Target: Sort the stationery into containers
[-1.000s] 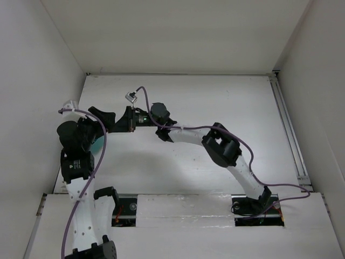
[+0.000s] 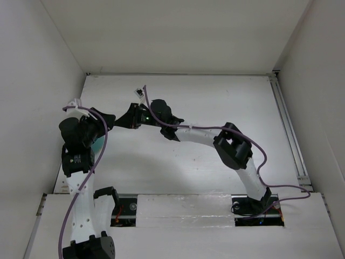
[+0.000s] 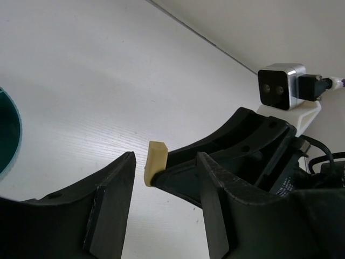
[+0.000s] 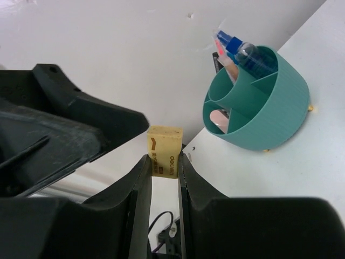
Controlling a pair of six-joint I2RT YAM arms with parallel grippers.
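Observation:
A small yellow eraser (image 4: pixel 164 151) with printed lettering is held upright at the fingertips of my right gripper, which is shut on it. In the left wrist view the eraser (image 3: pixel 156 159) shows just beyond my left gripper, whose fingers stand apart with the eraser seen between their tips. The teal pen holder (image 4: pixel 272 113) has several compartments with pens, a blue-capped bottle and other small items. In the top view it is mostly hidden under the left arm.
The white work surface (image 2: pixel 205 97) is clear in the middle and at the back. Pale walls enclose it at the back and both sides. The two grippers are close together at the left side.
Over the last second the right arm has shifted slightly to the right and turned a little. The left arm has moved slightly.

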